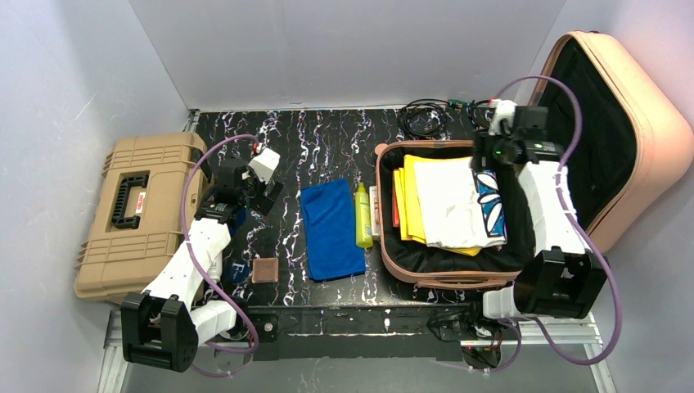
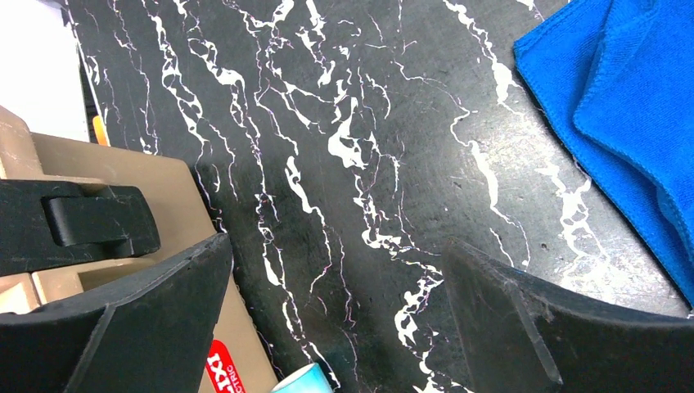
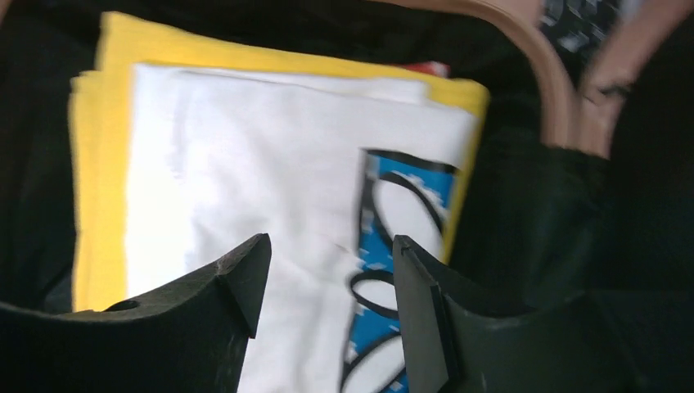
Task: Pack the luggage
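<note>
The open pink suitcase (image 1: 398,266) stands on the right of the table, its lid (image 1: 646,123) leaning back to the right. Folded yellow cloth (image 1: 412,213) and, on top, a folded white shirt with a blue print (image 3: 245,188) lie inside it. Above the suitcase's right part is my right gripper, open, holding nothing, with the shirt below its fingers. On the left, my left gripper is open over bare table. A folded blue towel (image 1: 331,229) and a yellow-green bottle (image 1: 362,217) lie beside the suitcase's left side.
A tan hard case (image 1: 135,213) fills the left side. Coiled black cables (image 1: 422,121) lie behind the suitcase. A small brown box (image 1: 264,270) sits near the front edge. Bare marble-pattern table (image 1: 327,147) is clear at the back middle.
</note>
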